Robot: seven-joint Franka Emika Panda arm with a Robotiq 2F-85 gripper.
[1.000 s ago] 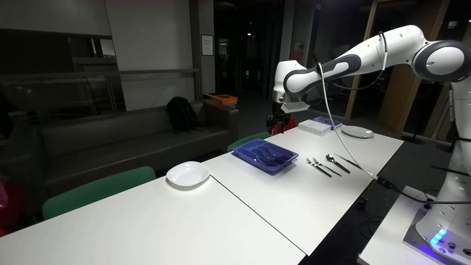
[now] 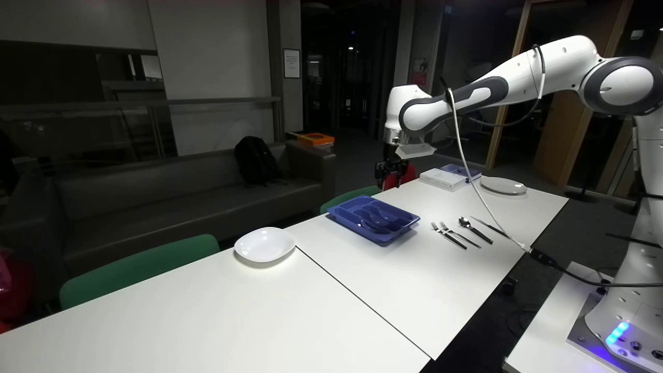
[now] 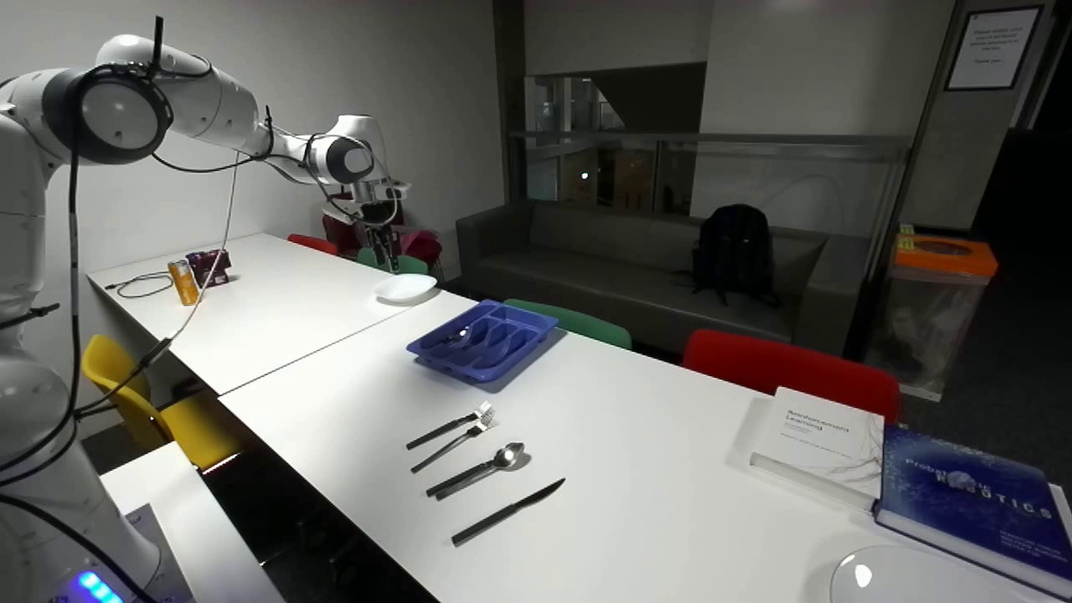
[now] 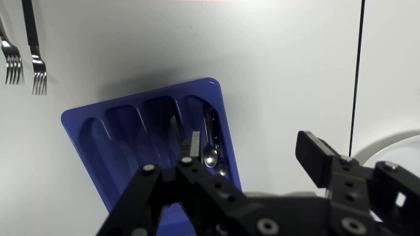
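Note:
My gripper stands open above the table, its fingers wide apart and nothing between them. Below it in the wrist view is the blue cutlery tray (image 4: 137,100), partly covered by the gripper. A spoon (image 4: 209,156) lies in the tray's rightmost compartment beside another piece of cutlery, and fork tines (image 4: 173,121) show in the compartment to its left. Loose on the white table are two forks (image 3: 440,433), a spoon (image 3: 509,456) with a second handle close beside it, and a knife (image 3: 543,492).
A white bowl (image 2: 265,245) sits beyond the table seam. A white book (image 3: 824,437), a blue book (image 3: 965,492) and a plate (image 3: 904,578) occupy the other end. A can (image 3: 182,282) stands far off. A cable (image 2: 475,180) hangs from the arm.

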